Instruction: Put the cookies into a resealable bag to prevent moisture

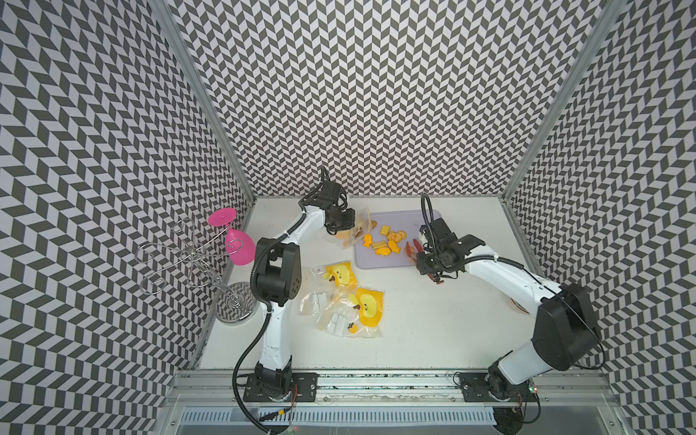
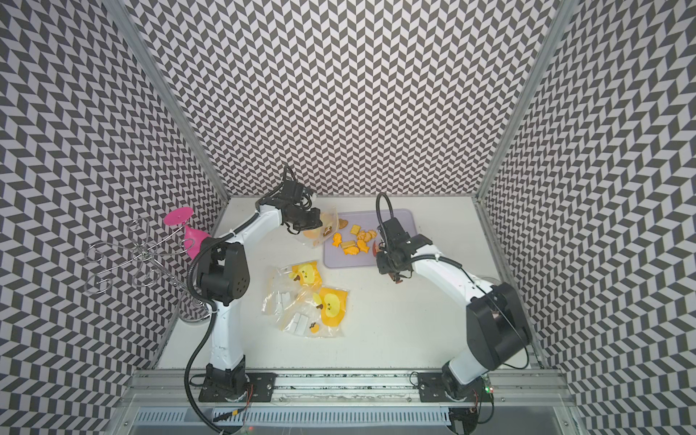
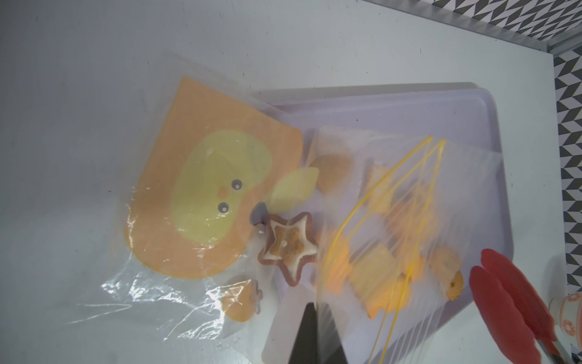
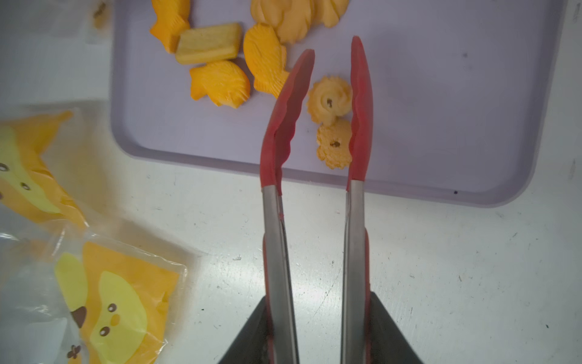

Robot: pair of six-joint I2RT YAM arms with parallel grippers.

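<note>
In the left wrist view, my left gripper is shut on the thin film of a clear resealable bag [image 3: 206, 242] printed with an orange and yellow animal face. Yellow seal lines cross its raised side. A star-shaped cookie [image 3: 287, 246] shows at the bag; whether inside or behind the film I cannot tell. Several cookies [image 4: 221, 83] lie on the lavender tray [image 4: 424, 193]. Red-tipped tongs [image 4: 359, 121] stand between the spread fingers of my right gripper. The parted tips are over two small round cookies [image 4: 329, 102], with nothing visibly pinched.
Two more printed bags, a nearer bag [image 1: 371, 308] and a farther bag [image 1: 339, 274], lie flat in front of the tray. A wire rack [image 1: 192, 257] and a pink item [image 1: 239, 246] stand at the left edge. Front centre-right table is clear.
</note>
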